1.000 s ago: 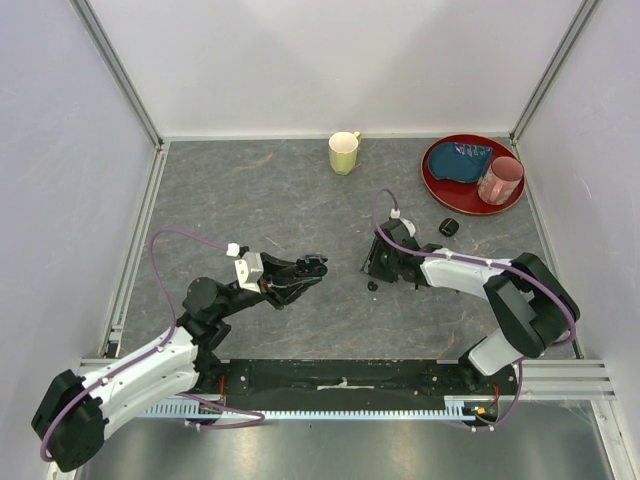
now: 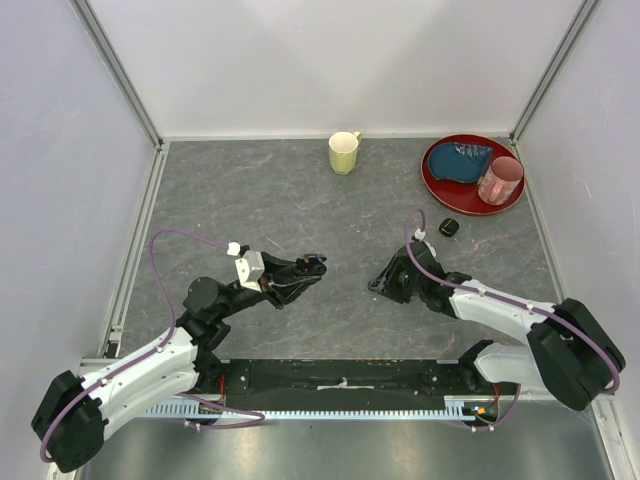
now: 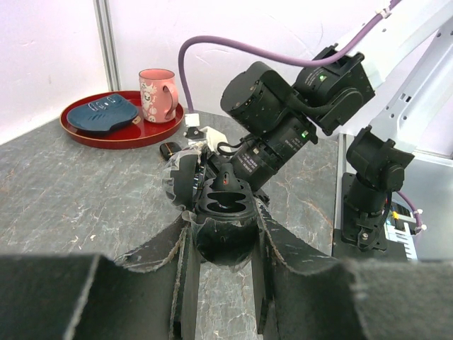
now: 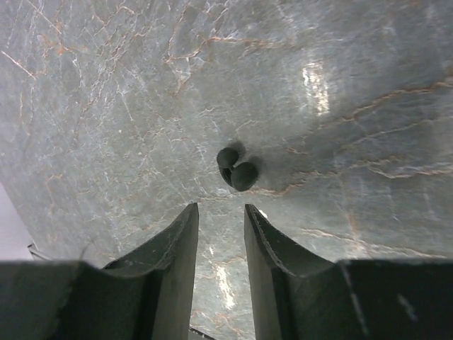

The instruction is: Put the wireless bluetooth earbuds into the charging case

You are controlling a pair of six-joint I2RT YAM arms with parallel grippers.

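My left gripper (image 2: 301,282) is shut on the black charging case (image 3: 225,228), held above the left-centre of the table. A small black earbud (image 4: 241,173) lies on the grey table, just beyond the fingertips of my right gripper in the right wrist view; in the top view that gripper largely covers it. The right fingers are part open with nothing between them.
A red tray (image 2: 446,195) at the back right holds a dark blue object (image 2: 459,160) and a pink mug (image 2: 501,178). A small black object (image 2: 449,227) lies in front of it. A yellow mug (image 2: 343,152) stands at the back centre.
The right arm has moved toward the table's front, its gripper now over the spot where the earbud was visible. My left gripper and the case have stayed in place.
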